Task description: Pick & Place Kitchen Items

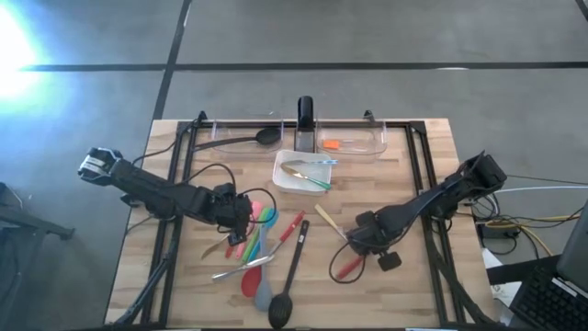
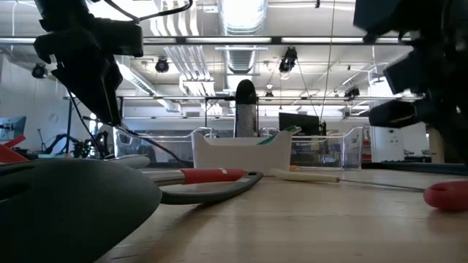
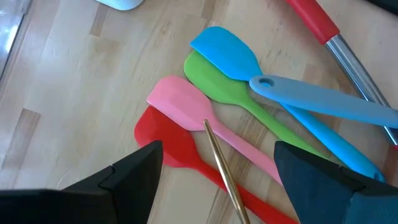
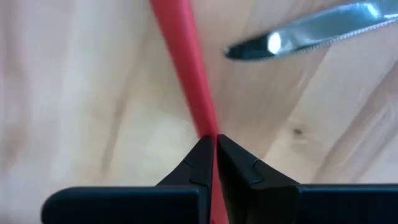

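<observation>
In the right wrist view my right gripper is shut, its fingertips meeting over a red handle [image 4: 185, 56] with nothing held between them. That red piece lies on the table under the right arm. A knife blade [image 4: 311, 31] points toward it. My left gripper stands open above the utensil pile. Below it are red [image 3: 163, 134], pink [image 3: 180, 99], green [image 3: 214, 78] and blue [image 3: 229, 50] spatulas. A thin gold-coloured metal piece [image 3: 224, 168] shows between the left fingers, not gripped.
A white bin [image 1: 287, 184] holding a few utensils stands at the back centre. Clear bins flank a grater [image 1: 305, 138]; the left one has a black ladle [image 1: 266, 136], the right an orange item [image 1: 332, 144]. A black slotted spoon [image 1: 281, 308] lies at the front.
</observation>
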